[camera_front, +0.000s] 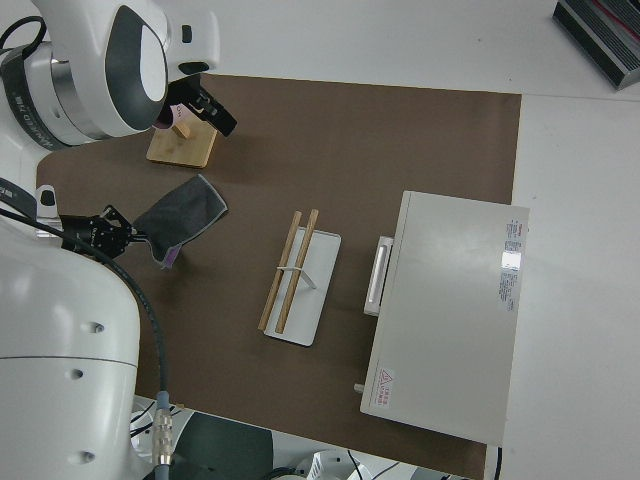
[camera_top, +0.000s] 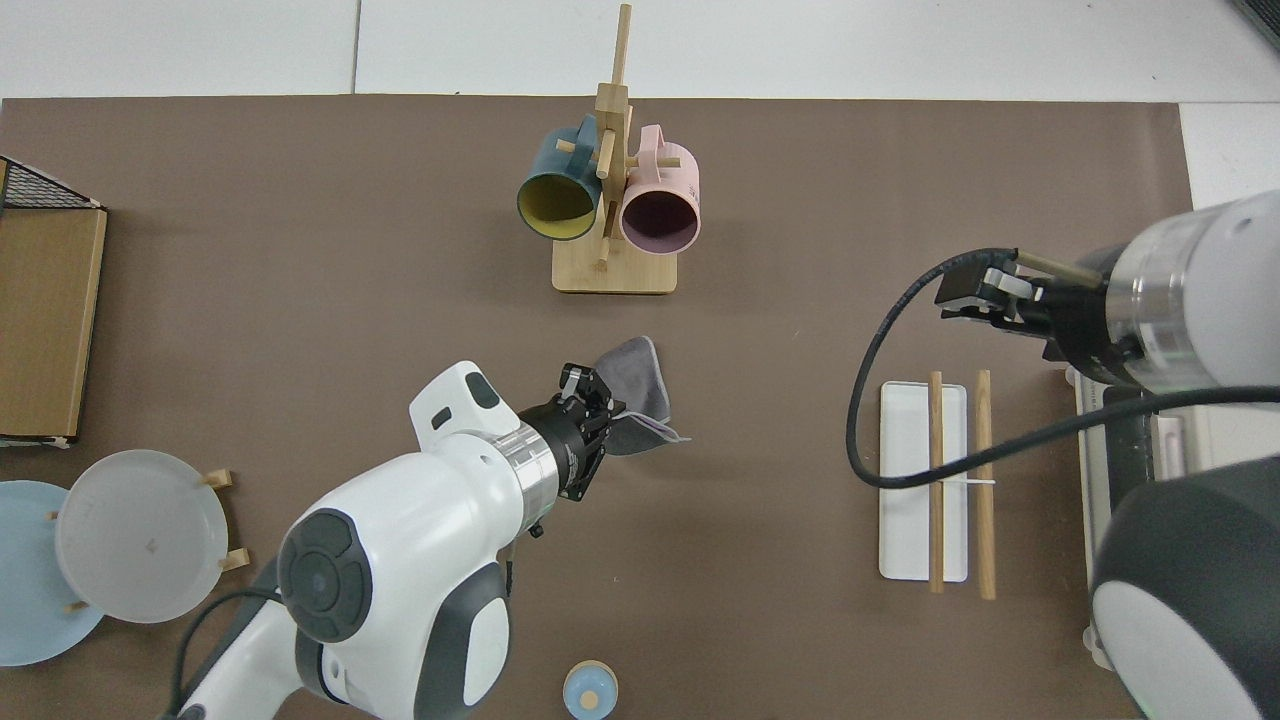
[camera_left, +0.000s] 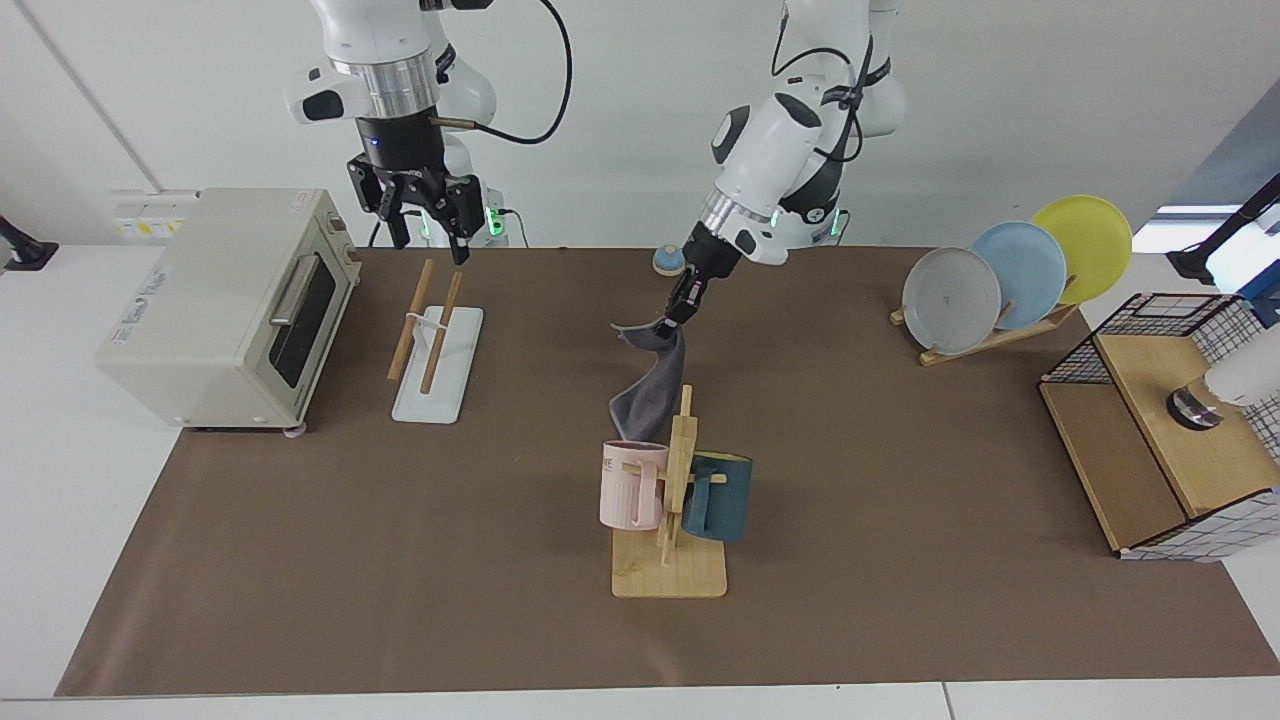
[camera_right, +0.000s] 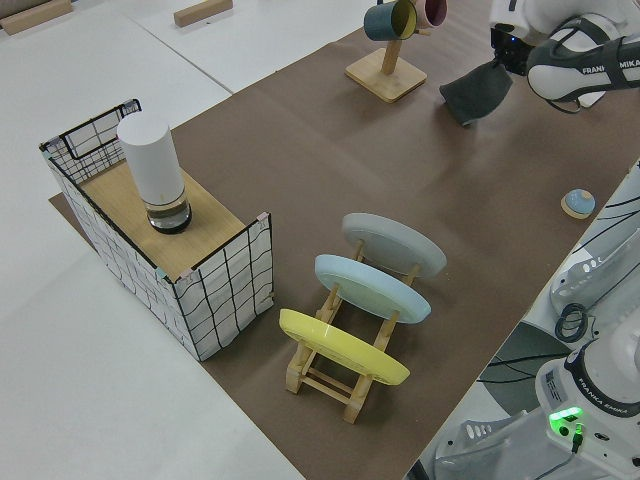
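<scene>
A grey cloth (camera_top: 636, 378) hangs bunched at one arm's black gripper (camera_top: 594, 408), near the middle of the mat; in the camera left view that gripper (camera_left: 666, 324) is at the cloth's (camera_left: 651, 390) upper end, and whether its fingers are closed is unclear. The other arm's gripper (camera_top: 978, 288), also seen in the camera left view (camera_left: 414, 216), is above the area by the white toaster oven; its finger state is hard to make out.
A mug tree (camera_top: 612, 270) holds pink and teal mugs. A white board with two wooden bars (camera_top: 902, 480), a plate rack with plates (camera_top: 138, 540), a wire-sided wooden shelf (camera_top: 42, 312) and a small blue round object (camera_top: 590, 692) surround the open mat.
</scene>
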